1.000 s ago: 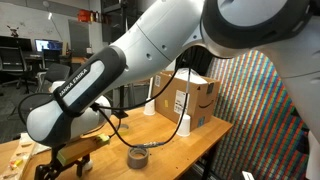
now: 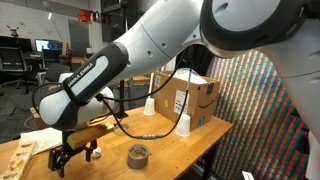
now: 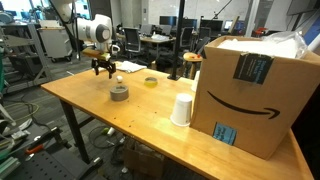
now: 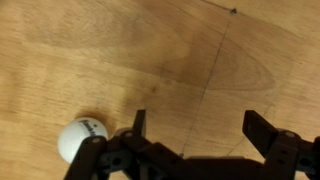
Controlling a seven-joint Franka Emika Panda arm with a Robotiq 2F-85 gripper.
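My gripper is open over bare wooden table, with nothing between its fingers. In the wrist view a round white object (image 4: 80, 138) lies left of the left finger (image 4: 138, 123), outside the gap. Seen from exterior view 1, the gripper (image 2: 74, 164) hangs low at the table's near left, beside that small white object (image 2: 97, 152). From exterior view 2, the gripper (image 3: 104, 70) is at the far end of the table, and the white object (image 3: 119, 79) is nearer the camera. Whether the fingertips touch the table cannot be told.
A grey ring-shaped roll (image 3: 119, 94) and a yellow roll (image 3: 151, 82) lie on the table (image 3: 150, 120). White cups (image 3: 181, 109) stand beside a big cardboard box (image 3: 245, 100). Bare wood lies between the grey roll and the cups.
My gripper has moved to the right in exterior view 1, across the near left of the table. The grey roll, cups and box have stayed put.
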